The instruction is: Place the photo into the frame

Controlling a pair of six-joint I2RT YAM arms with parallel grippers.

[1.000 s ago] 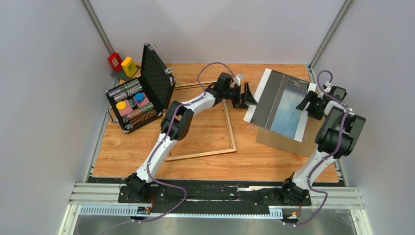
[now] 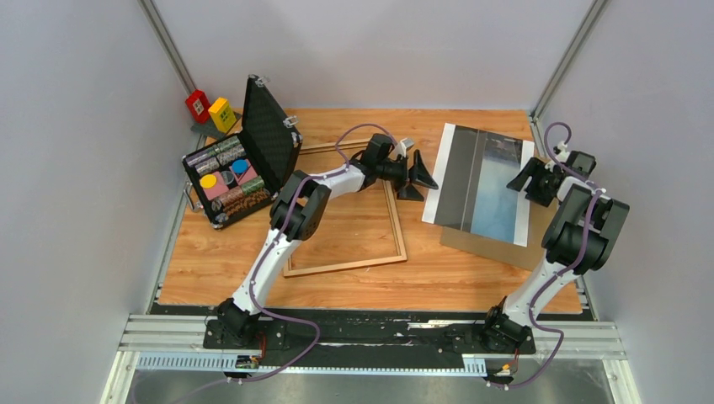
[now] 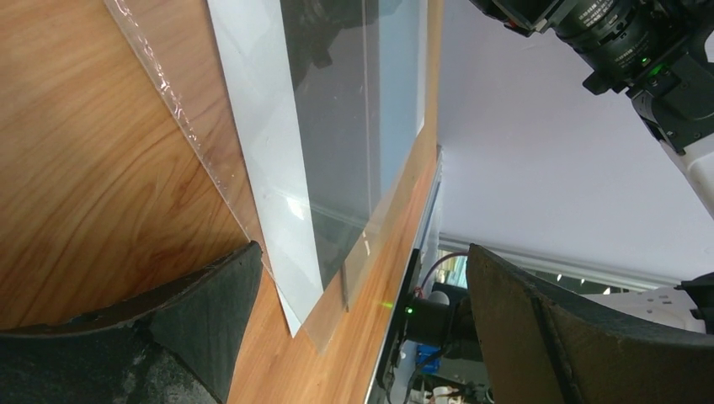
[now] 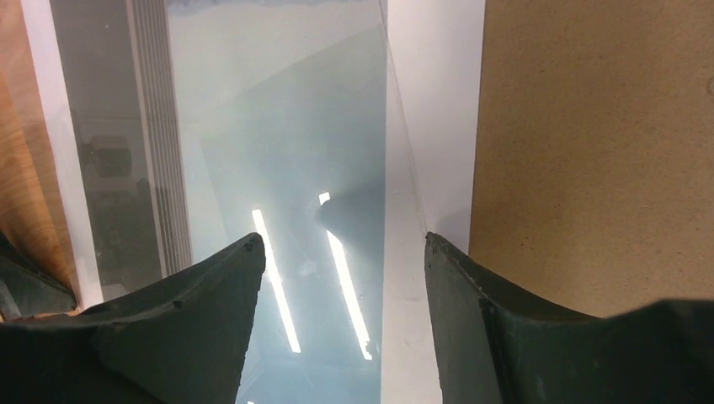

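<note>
The photo (image 2: pixel 497 189), grey and blue with white borders in a clear sheet, lies at the right over a brown board (image 2: pixel 480 244). The wooden frame (image 2: pixel 345 266) lies empty mid-table, partly under the left arm. My left gripper (image 2: pixel 418 175) stands open just left of the photo; in the left wrist view its fingers flank the sheet's corner, holding nothing. My right gripper is over the photo's right side, fingertips apart at the white border and blue part; whether they touch it is unclear.
An open black case (image 2: pixel 278 143) of chips sits at the left, with red (image 2: pixel 197 105) and yellow (image 2: pixel 222 114) blocks behind it. Bare wood is free along the front; walls enclose the back and sides.
The photo has turned slightly and settled flatter, its left edge leaning less. My left gripper has moved a little down in the top view, off the photo's edge. The right arm barely moved.
</note>
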